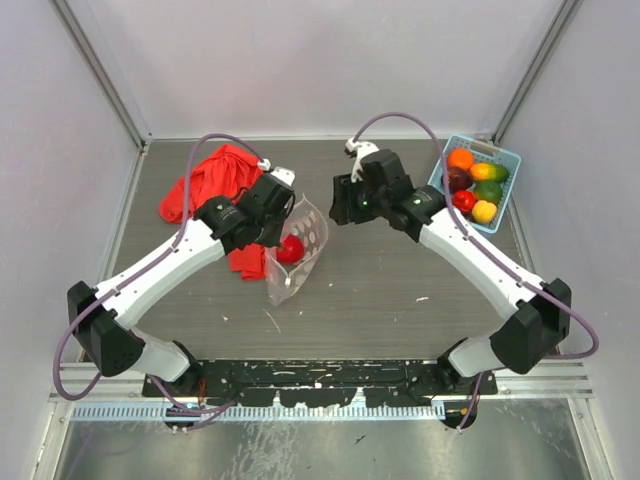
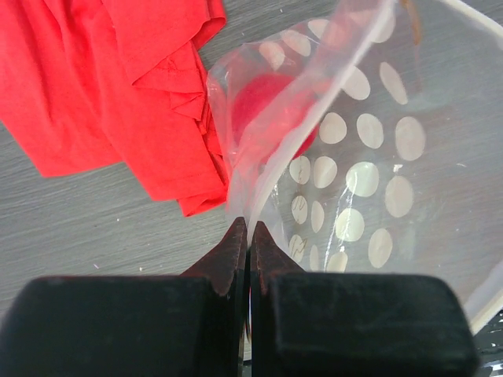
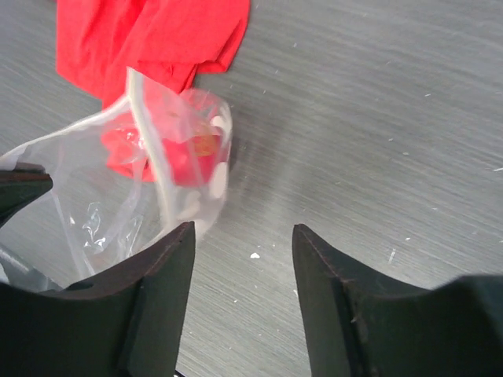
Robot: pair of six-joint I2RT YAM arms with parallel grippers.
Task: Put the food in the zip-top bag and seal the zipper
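Observation:
The clear, dotted zip bag (image 1: 308,250) stands gaping at mid-table, with a red round food item (image 1: 290,249) inside it. My left gripper is shut on the bag's rim, as the left wrist view shows. Through the plastic in that view the red food (image 2: 263,110) looks blurred. To the right of the bag my right gripper stands open, bare table showing between its fingers. In the right wrist view the bag's free edge (image 3: 153,141) lies left of those fingers, apart from the gap between them.
A red cloth (image 1: 205,185) lies crumpled behind and left of the bag. At the back right, a light blue basket (image 1: 513,165) holds several fruits and vegetables. The table (image 1: 380,300) in front and to the right of the bag is clear.

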